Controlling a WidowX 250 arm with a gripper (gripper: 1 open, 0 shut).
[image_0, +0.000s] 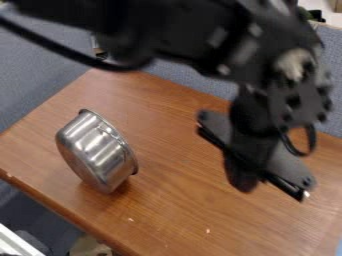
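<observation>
A steel pot lies tipped on its side at the left of the wooden table. My dark gripper hangs over the right half of the table, apart from the pot and blurred by motion. Whether its fingers are open or shut is hard to make out.
Grey-blue partitions stand behind and to the left of the table. The middle and front of the tabletop are bare. A white object is at the lower-left corner, off the table.
</observation>
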